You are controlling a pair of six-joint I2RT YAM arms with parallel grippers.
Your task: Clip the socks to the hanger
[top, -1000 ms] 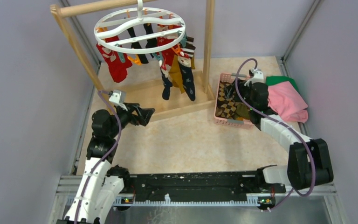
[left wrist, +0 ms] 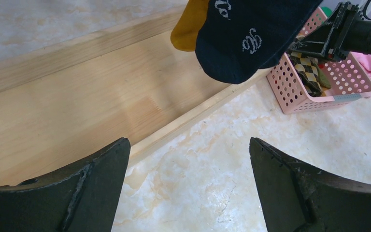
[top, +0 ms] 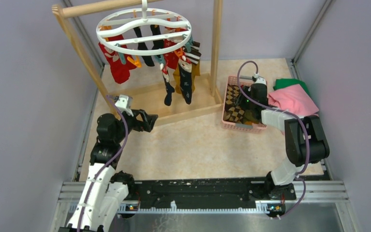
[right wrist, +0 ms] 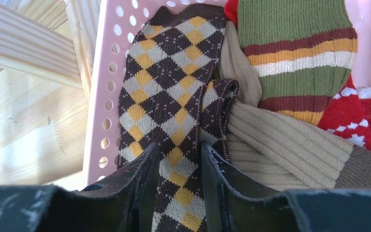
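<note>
The white round hanger (top: 144, 47) carries several clipped socks, among them a red sock (top: 120, 67) and a navy sock (top: 185, 86). A pink basket (top: 228, 126) on the right holds socks, including a checkered sock (right wrist: 174, 87) in yellow, black and grey. My right gripper is down in the basket, its fingers part open with the checkered sock showing between and beneath them; whether they pinch it is not clear. Left of the hanger's wooden base, my left gripper stands open and empty. Dark socks (left wrist: 251, 43) hang ahead of it.
A striped green sock (right wrist: 297, 48) and ribbed beige-grey socks (right wrist: 290, 140) lie in the basket too. Beside it are pink cloth (top: 297, 99) and green cloth (top: 285, 83). Wooden posts (top: 216, 48) frame the hanger. The table's front middle is clear.
The right gripper has moved slightly left and down into the basket, its fingers having narrowed. The hanging socks sway a little. The left arm has barely shifted.
</note>
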